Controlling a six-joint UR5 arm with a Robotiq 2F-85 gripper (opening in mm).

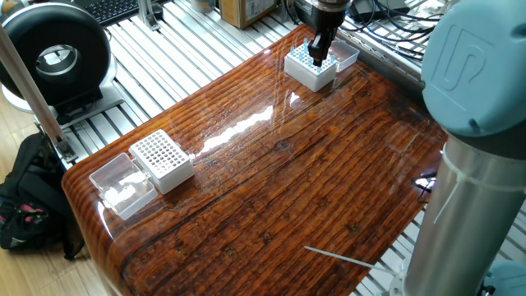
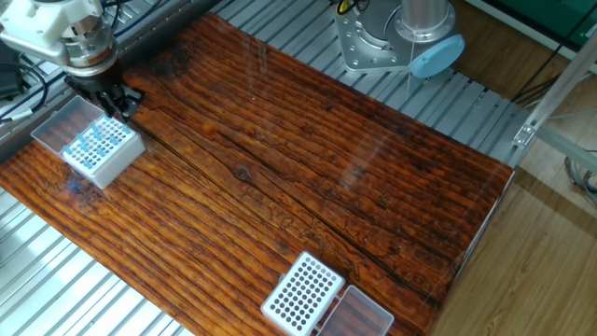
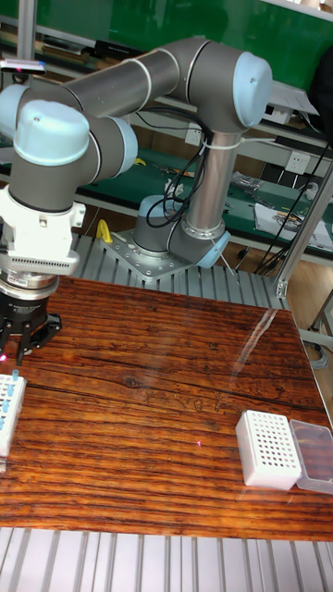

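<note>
A white rack with several blue pipette tips standing in some of its holes is at the far end of the wooden table. My black gripper points down over this rack, its fingertips close to the rack's top at the side near the lid. In exterior view 3 the gripper is beside the rack, which is cut off by the frame's left edge. How far apart the fingers stand is too small and dark to make out. A second white rack, its holes empty, sits at the opposite end.
Clear open lids lie beside both racks: one lid by the empty rack, another lid by the rack with tips. Between the racks the wooden table is bare. Cables run behind the far edge.
</note>
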